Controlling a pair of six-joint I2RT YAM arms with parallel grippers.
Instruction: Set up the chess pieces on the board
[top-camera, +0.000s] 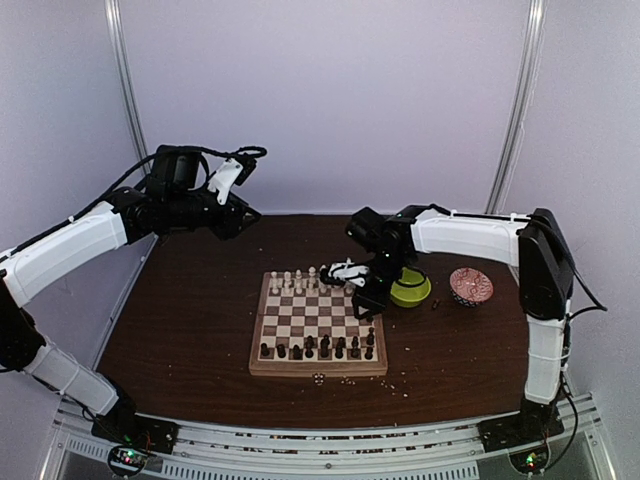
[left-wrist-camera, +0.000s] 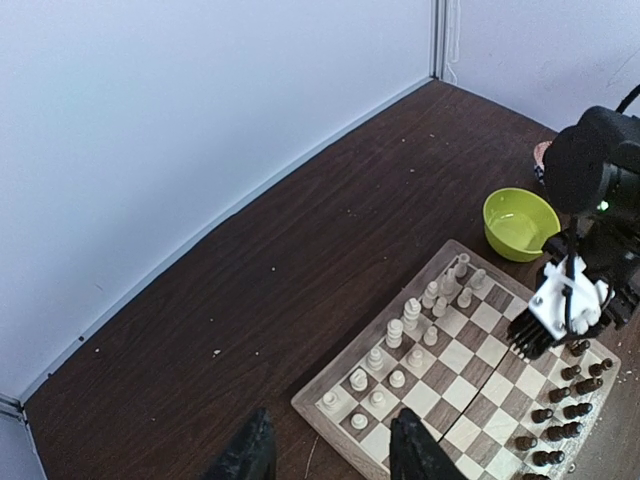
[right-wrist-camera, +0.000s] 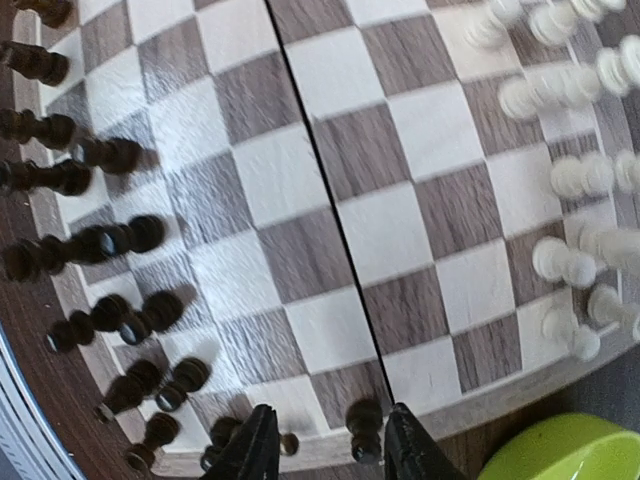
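Note:
The chessboard (top-camera: 300, 325) lies on the dark table, white pieces (top-camera: 298, 282) along its far side and dark pieces (top-camera: 325, 347) along the near side. My right gripper is open above the board's right edge. A lone dark piece (right-wrist-camera: 365, 425) appears between its fingers in the right wrist view, closer to one finger (right-wrist-camera: 402, 435); no grip on it shows. My left gripper hangs open and empty, high above the table's back left. In the top view, my right arm hides some white pieces.
A green bowl (top-camera: 411, 290) stands right of the board, partly behind my right gripper. Farther right are a red patterned bowl (top-camera: 471, 286) and a small dark thing (top-camera: 435, 304) on the table. Small bits lie before the board. The table's left side is clear.

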